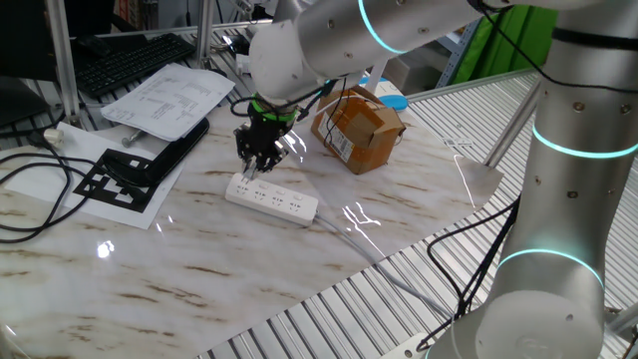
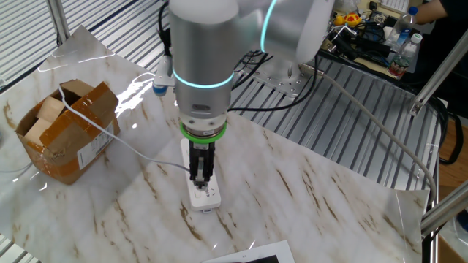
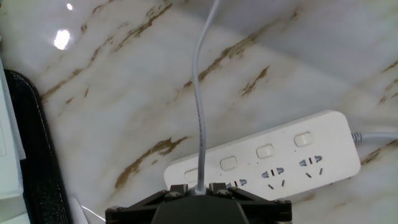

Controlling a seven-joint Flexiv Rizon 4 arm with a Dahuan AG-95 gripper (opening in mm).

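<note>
A white power strip (image 1: 271,199) with several sockets and switches lies on the marble-patterned table. My gripper (image 1: 249,172) is over its far-left end, the end away from its own cord. In exterior view 2 the gripper (image 2: 200,183) points straight down at the strip (image 2: 205,199). A thin grey cable (image 3: 199,118) runs in between the black fingers in the wrist view, and they are shut on its plug end. The plug body is mostly hidden, and whether its pins are in a socket cannot be made out. The fingers also cover the nearest socket of the strip (image 3: 292,146).
An open cardboard box (image 1: 361,130) stands behind the strip; the grey cable passes over it in exterior view 2. A black tray-like object (image 1: 155,160) and printed marker sheet (image 1: 120,189) lie left. Table surface in front is clear.
</note>
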